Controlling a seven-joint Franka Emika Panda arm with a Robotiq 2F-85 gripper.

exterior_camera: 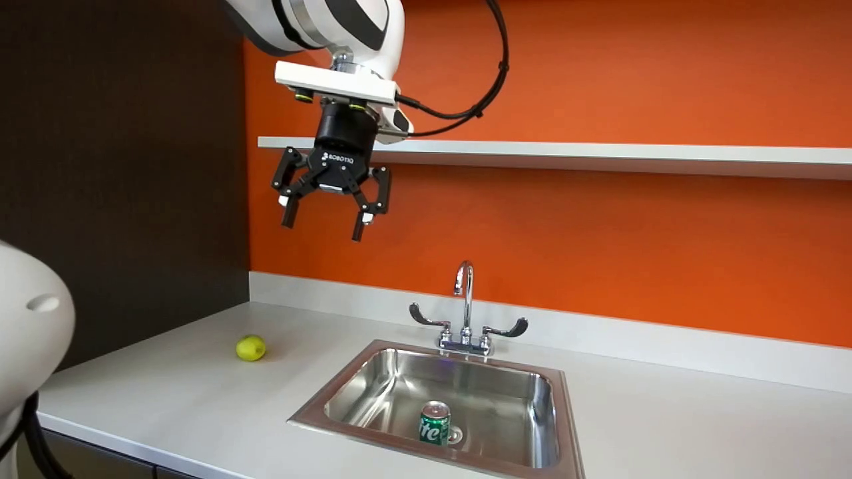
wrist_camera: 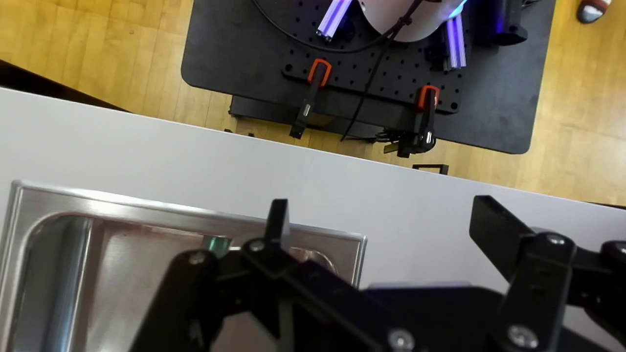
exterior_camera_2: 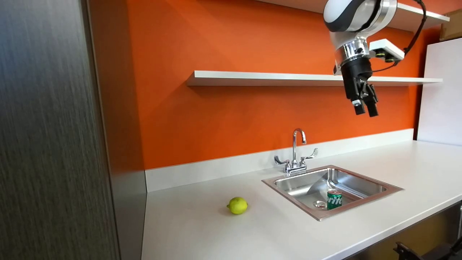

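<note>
High above the counter my gripper [exterior_camera: 323,230] hangs open, its fingers wide apart with nothing between them. In the second exterior view the gripper [exterior_camera_2: 366,112] is seen from the side, well above the sink. A green Sprite can [exterior_camera: 434,424] stands upright inside the steel sink [exterior_camera: 569,431], close to the drain. Only a green sliver of the can [wrist_camera: 217,245] shows in the wrist view, the rest being hidden behind a finger. A yellow-green lemon or lime [exterior_camera_2: 238,206] lies on the bare counter left of the sink.
A chrome faucet [exterior_camera: 467,307] with two lever handles rises behind the sink. A white shelf [exterior_camera: 607,152] runs along the orange wall near gripper height. A dark panel [exterior_camera: 120,175] closes off the left side. Open counter [exterior_camera: 687,423] lies right of the sink.
</note>
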